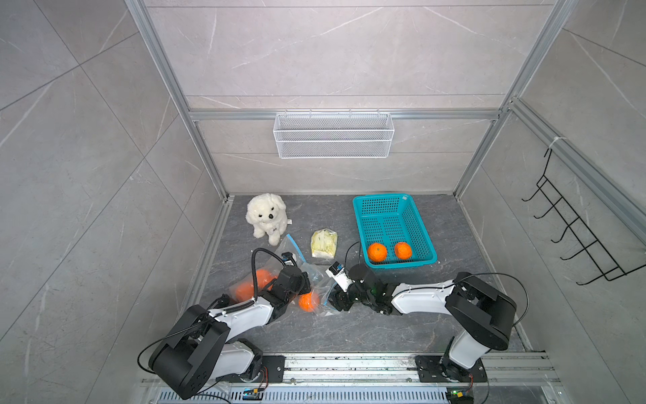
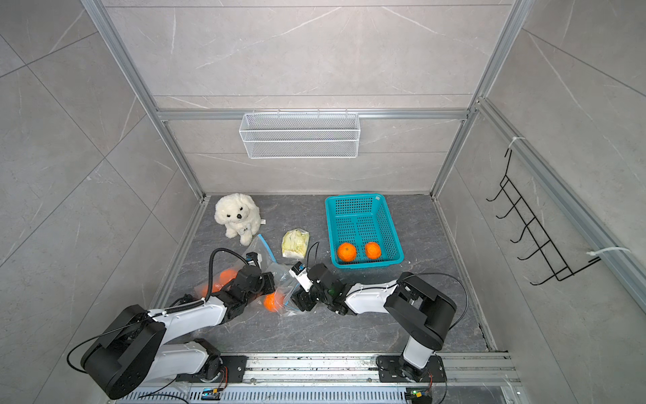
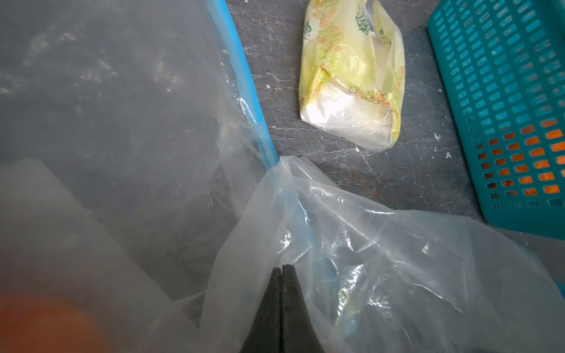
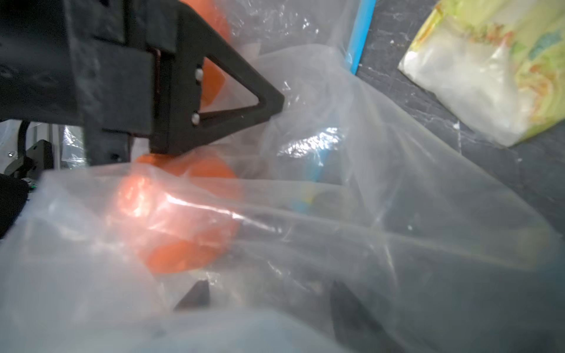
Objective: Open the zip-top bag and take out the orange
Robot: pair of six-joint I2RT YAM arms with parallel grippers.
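The clear zip top bag point(image 3: 388, 253) lies crumpled at the front left, its blue strip point(image 3: 241, 70) running toward the back. One orange point(image 1: 309, 301) sits near the bag's right end, under film; further oranges point(image 1: 261, 278) show through plastic at the left. Over the bag, my left gripper is shut; whether film is pinched between its tips cannot be told. My right gripper stands open at the bag's right end, its two fingers apart and seen through the film. The near orange point(image 4: 188, 211) is ahead of those fingers, not between them.
A blue basket point(image 1: 430, 259) holding two oranges stands at the back right. A yellow-printed packet point(image 1: 323, 243) lies behind the bag, and a white plush dog point(image 1: 267, 216) sits at the back left. The front right floor is clear.
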